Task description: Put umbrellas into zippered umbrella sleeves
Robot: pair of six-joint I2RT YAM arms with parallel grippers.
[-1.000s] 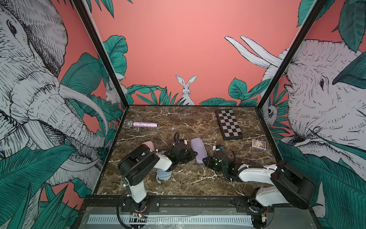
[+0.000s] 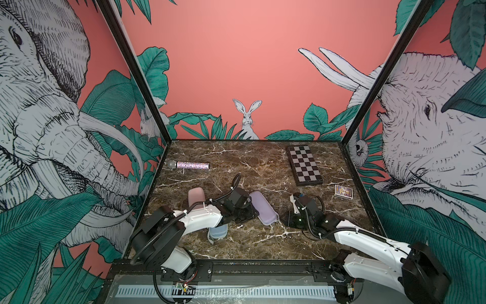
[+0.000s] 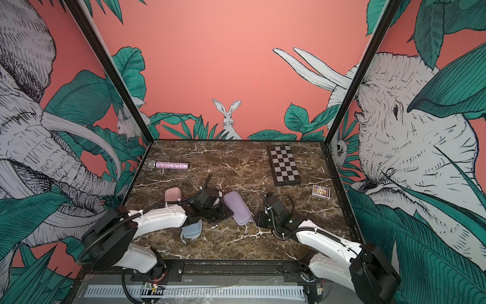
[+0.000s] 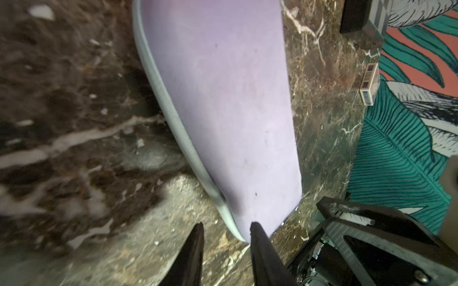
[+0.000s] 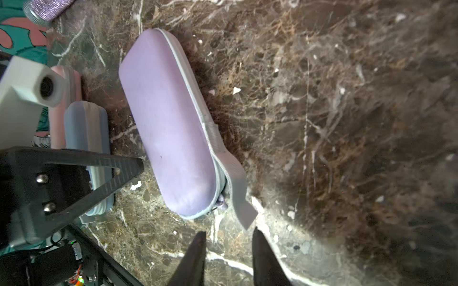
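A closed lilac zippered case (image 2: 263, 208) lies on the marble table between my two grippers. Its pale zipper seam and loose grey strap (image 5: 233, 178) face the right gripper in the right wrist view. My left gripper is open by the case's near end, its fingertips apart with no grip showing. My right gripper stands part open below the strap's tip, nothing between its fingers. A pink case (image 5: 66, 104) and a blue case (image 5: 88, 124) lie beyond, partly behind the left arm. No loose umbrella shows; the cases' insides are hidden.
A glittery microphone (image 2: 191, 165) lies at the back left. At the back right are a checkered board (image 2: 305, 165) and a small card box (image 2: 343, 191). The table's back middle and front middle are clear.
The right gripper has drawn away rightward from the lilac case, and its arm has pulled back toward the front right. The left arm has lowered, and the case sits slightly nearer the front.
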